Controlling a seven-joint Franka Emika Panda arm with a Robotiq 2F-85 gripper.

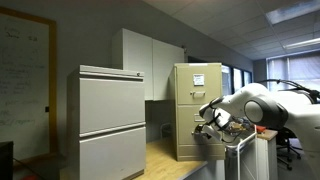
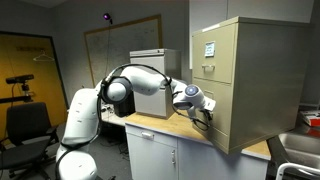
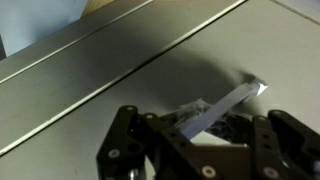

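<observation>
The tan filing cabinet [image 1: 198, 82] stands on the wooden counter, its stacked drawers facing the room. My gripper [image 1: 200, 130] is close against a lower drawer front, and in exterior view 2 the gripper [image 2: 207, 112] reaches the cabinet's front from the left. In the wrist view a pale metal strip [image 3: 235, 99], apparently a drawer handle, runs parallel to the drawer seams just beyond the dark gripper body. The gripper looks shut, and nothing can be made out between its fingers. Whether they touch the strip is hidden.
A grey two-drawer cabinet [image 1: 110, 120] stands to the left, with clear wooden counter [image 1: 160, 158] between the two. White wall cupboards [image 1: 148, 62] hang behind. In exterior view 2 a metal sink [image 2: 300, 155] lies to the right of the tan cabinet.
</observation>
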